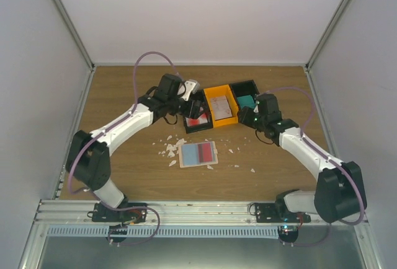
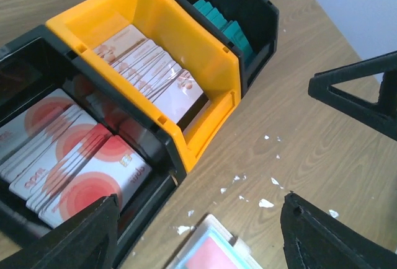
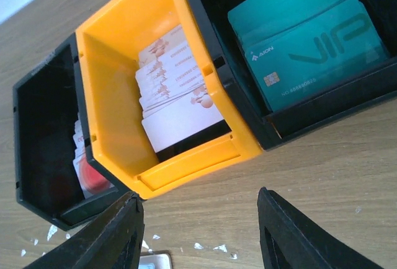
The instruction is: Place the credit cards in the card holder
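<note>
Red-and-white credit cards (image 2: 99, 188) lie stacked in the left black bin. The yellow bin holds white cards with pinkish prints (image 3: 180, 117), and teal cards (image 3: 316, 52) lie in the right black bin. My left gripper (image 1: 193, 109) is over the left bin, its fingers (image 2: 304, 232) apart and empty. Just in front of the yellow and right bins hovers my right gripper (image 1: 246, 118), open with nothing between its fingers. In front of the bins, what looks like the card holder (image 1: 190, 155) lies flat, with a blue and a red panel.
The left black bin (image 2: 146, 213), yellow bin (image 2: 211, 126) and right black bin (image 2: 263, 12) stand side by side. Small white scraps (image 1: 171, 150) litter the wood around the holder. Bare table (image 1: 133, 173) is free at the left and front.
</note>
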